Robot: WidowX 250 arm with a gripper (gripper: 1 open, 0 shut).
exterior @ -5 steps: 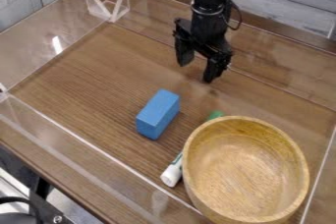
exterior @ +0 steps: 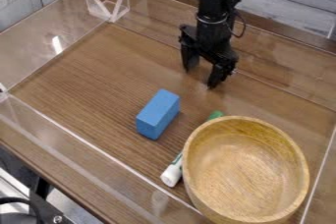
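Observation:
My black gripper [exterior: 207, 63] hangs low over the back middle of the wooden tray [exterior: 92, 85]. It is open, and I see no object held in it; its fingertips are dark and hard to make out. In front lie a blue block [exterior: 157, 113], a white and green marker-like item [exterior: 172, 171] and a large tan bowl [exterior: 247, 174] at the near right.
Clear plastic walls edge the tray, with a clear bracket-like piece [exterior: 105, 2] at the back left. The left and back right of the tray are clear.
The gripper has shifted slightly to the right over the last second. The block, marker-like item and bowl have stayed in place.

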